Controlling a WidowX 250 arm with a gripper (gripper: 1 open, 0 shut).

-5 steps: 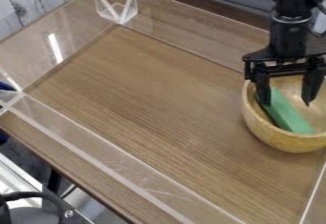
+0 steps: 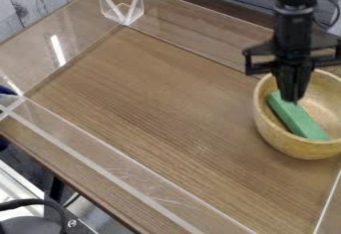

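Note:
A wooden bowl sits at the right of the table, with a green oblong object lying inside it. My black gripper hangs over the bowl's back part, just above the green object, blurred. It looks shut, with nothing visible held between its fingers.
The wooden table is clear across its middle and left. Clear plastic edging runs along its back and left sides, with a small clear bracket at the back. A black cable or fixture sits at the lower left, off the tabletop.
My gripper's fingers closed at the green object but missed it. My gripper has risen from inside the bowl and shifted slightly left, now blurred with motion. The green object stays in the bowl.

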